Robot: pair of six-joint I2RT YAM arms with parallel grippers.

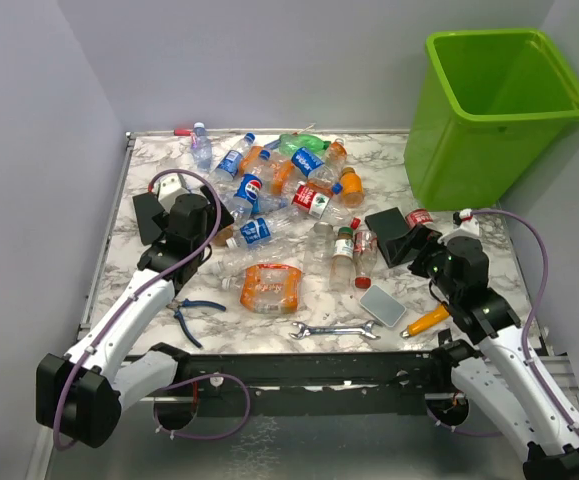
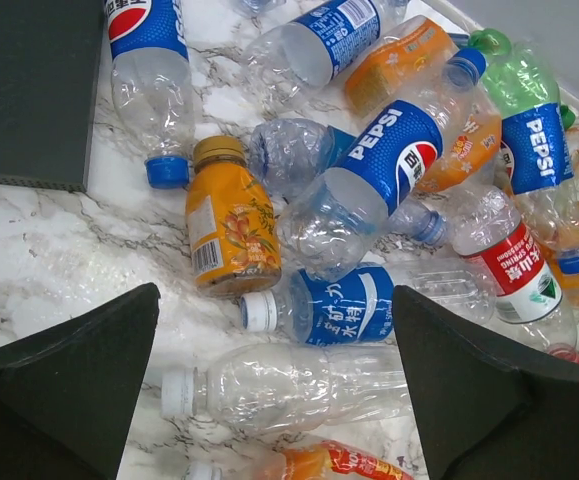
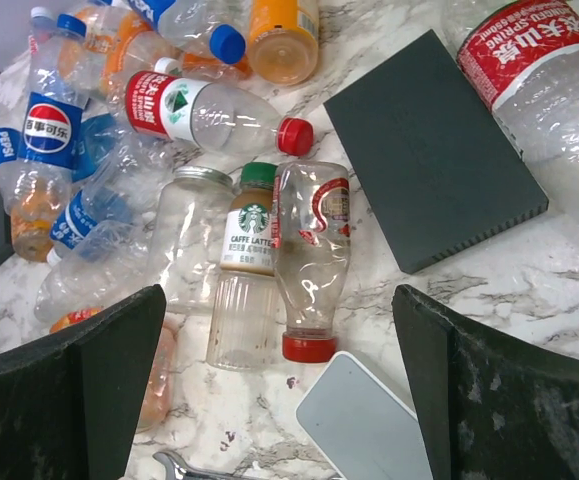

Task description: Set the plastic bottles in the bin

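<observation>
Plastic bottles crowd the marble table: a Pepsi bottle (image 2: 369, 180), an orange juice bottle (image 2: 231, 225), a clear bottle (image 2: 299, 385), a red-labelled bottle (image 3: 209, 120) and a small red-capped bottle (image 3: 309, 260). My left gripper is open above the left part of the pile, nothing held. My right gripper is open over the right part, near the Starbucks bottle (image 3: 244, 250), also empty. The green bin (image 1: 449, 170) stands at the back right, outside both wrist views.
Dark flat boxes (image 3: 434, 150) lie at both sides. Pliers (image 1: 194, 310), a wrench (image 1: 334, 329), a grey slab (image 1: 382, 306) and an orange-handled tool (image 1: 424, 320) lie along the front. A glass-like jar (image 3: 189, 235) sits among the bottles.
</observation>
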